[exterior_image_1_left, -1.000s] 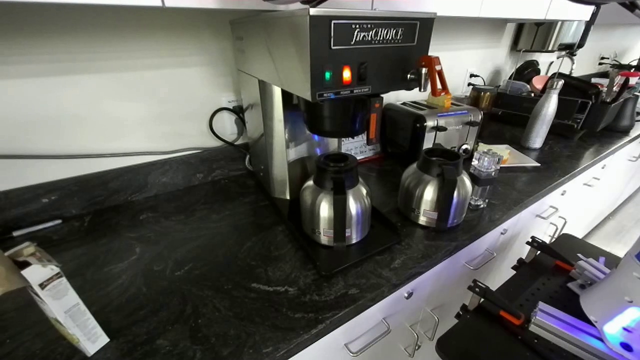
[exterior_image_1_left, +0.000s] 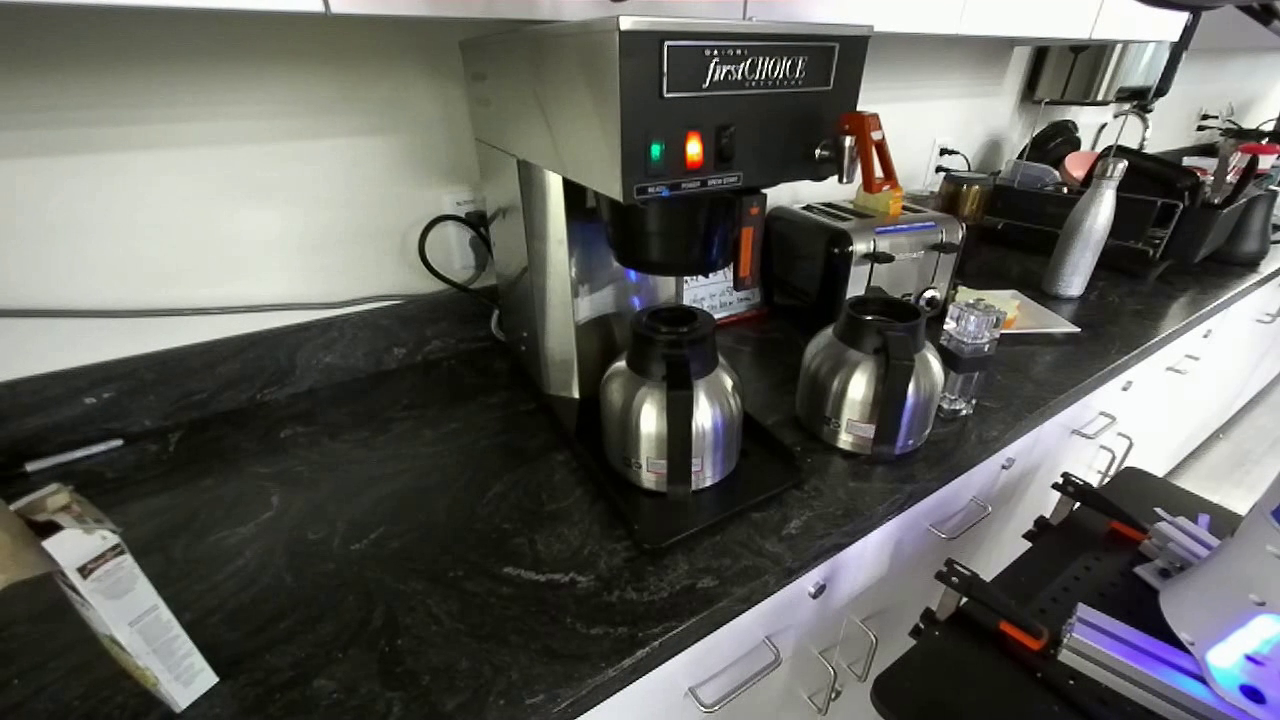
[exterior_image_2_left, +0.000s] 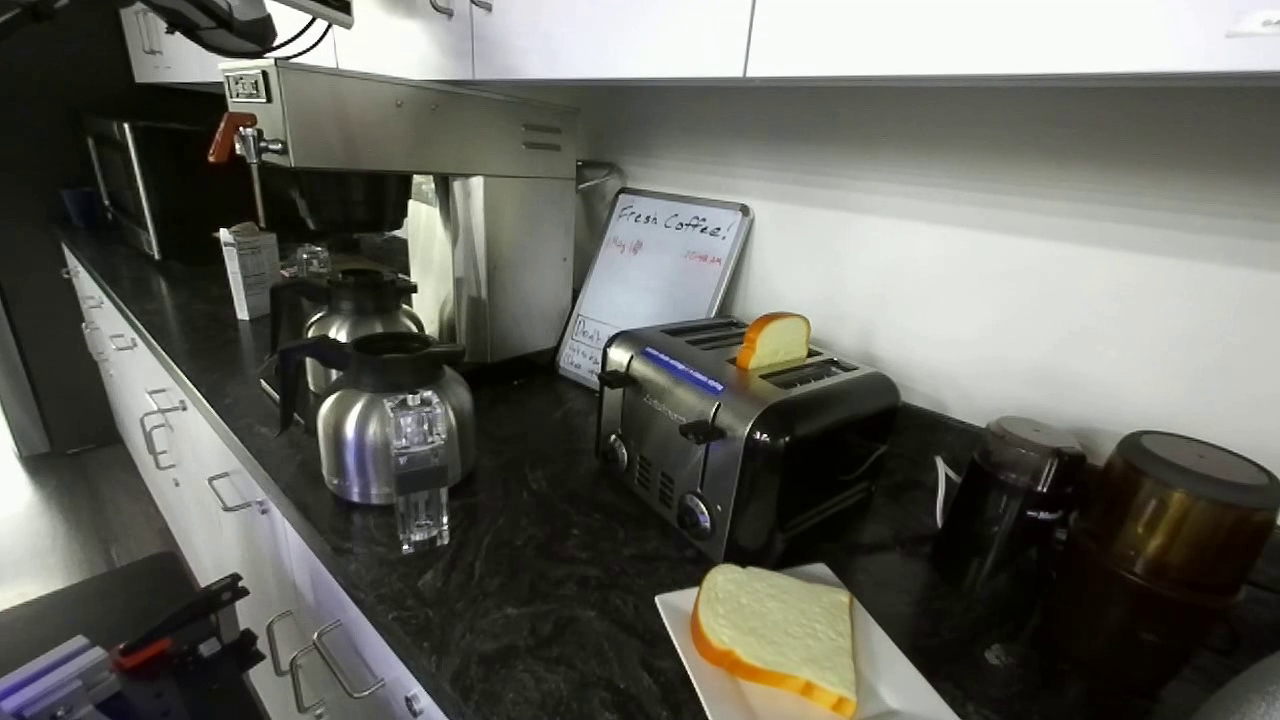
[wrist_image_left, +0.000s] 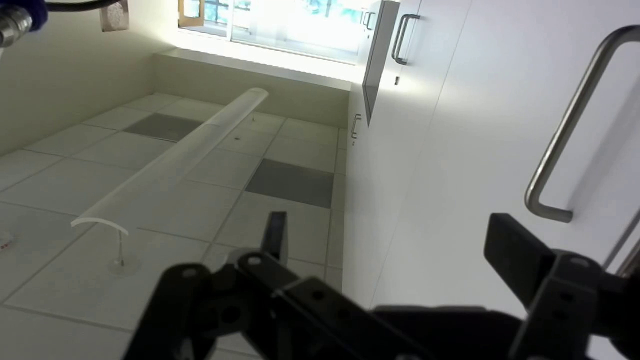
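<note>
My gripper is open in the wrist view, its dark fingers (wrist_image_left: 513, 258) wide apart with nothing between them. Beyond them are white cabinet doors (wrist_image_left: 414, 180) and the ceiling. A metal door handle (wrist_image_left: 558, 129) lies past the right finger, apart from it. High at the upper left of exterior view 2, a dark part of the arm (exterior_image_2_left: 216, 22) shows, clear of the counter. On the coffee maker's base stands a steel carafe (exterior_image_1_left: 614, 414), with a second carafe (exterior_image_1_left: 828, 384) to its right. One bread slice (exterior_image_2_left: 774, 340) sits upright in the toaster (exterior_image_2_left: 828, 420).
Another bread slice (exterior_image_2_left: 774, 630) lies on a white plate (exterior_image_2_left: 888, 684). A clear grinder (exterior_image_2_left: 423, 516) stands near the second carafe. The coffee maker (exterior_image_1_left: 552, 102) rises close to the upper cabinets. Left of it, the counter (exterior_image_1_left: 396, 528) has free room beside an opened carton (exterior_image_1_left: 132, 600).
A dark piece at the top edge of exterior view 1, above the coffee maker, has moved out of sight. The objects on the counter have stayed in place.
</note>
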